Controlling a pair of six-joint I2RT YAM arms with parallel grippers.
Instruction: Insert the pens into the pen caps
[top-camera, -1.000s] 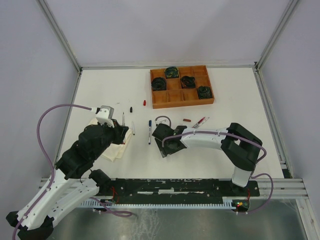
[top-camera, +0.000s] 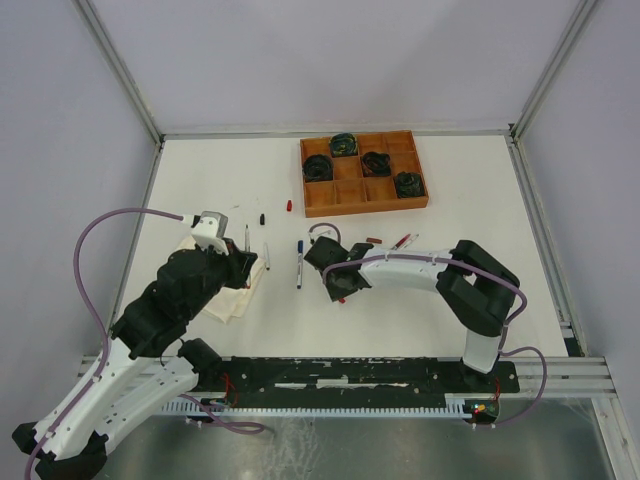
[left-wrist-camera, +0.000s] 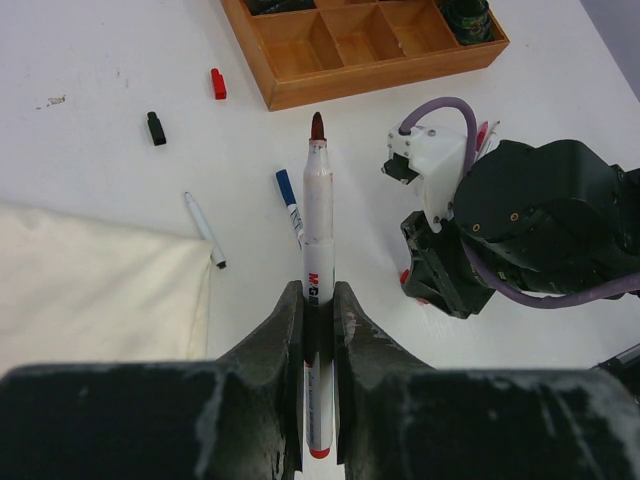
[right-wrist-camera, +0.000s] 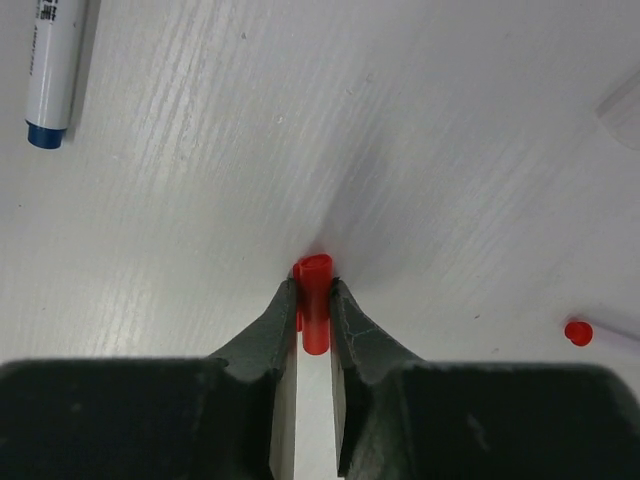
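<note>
My left gripper is shut on a white pen (left-wrist-camera: 318, 205), which stands upright with its dark red tip bare and a red end (left-wrist-camera: 319, 453) below. In the right wrist view a small red cap (right-wrist-camera: 316, 300) lies between the close-set fingers of my right gripper, low over the table. Whether those fingers press on it cannot be made out. Other loose caps lie by the box: a black cap (left-wrist-camera: 157, 128) and a red cap (left-wrist-camera: 219, 84).
A blue-capped marker (top-camera: 299, 264) and a thin white pen (top-camera: 267, 256) lie between the arms. Red pens (top-camera: 402, 241) rest behind the right arm. A brown divided box (top-camera: 318, 211) stands at the back, a cream cloth (left-wrist-camera: 90, 285) at left.
The right gripper has shifted slightly at the table; red now shows beside its fingertips, which was hidden a second ago. The left arm and its pen have stayed still.
</note>
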